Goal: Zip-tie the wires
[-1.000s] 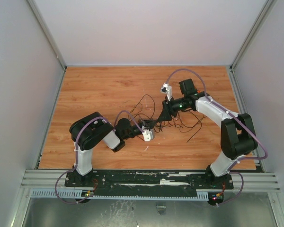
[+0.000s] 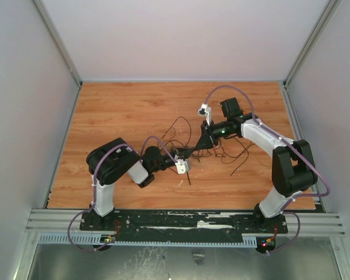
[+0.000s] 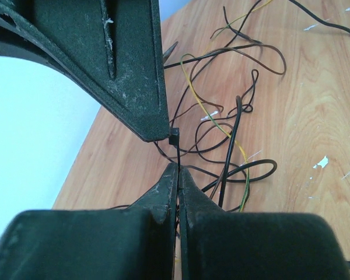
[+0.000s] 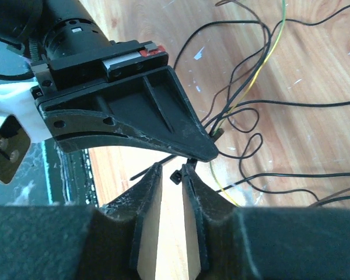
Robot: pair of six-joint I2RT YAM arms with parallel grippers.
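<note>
A tangle of black, brown and yellow-green wires (image 3: 217, 125) lies on the wooden table. My left gripper is shut on a thin black zip tie, whose small square head (image 3: 174, 137) sticks up past the fingertips. Right in front of it, my right gripper stands part open, with the zip tie's head (image 4: 176, 177) showing in the gap between its fingertips. A loose black tail (image 4: 147, 170) juts out to the left in the right wrist view, and toward the table's front in the top view. Whether the tie encircles the wires is hard to see.
Both grippers meet over the tangle near the middle of the wooden table (image 2: 122, 105), with their tips almost touching. More loose wires (image 2: 236, 154) spread to the right. The back and left of the table are clear.
The black tail now shows pointing toward the front edge below the gripper tips; it was not visible there before. Both arms have hardly moved.
</note>
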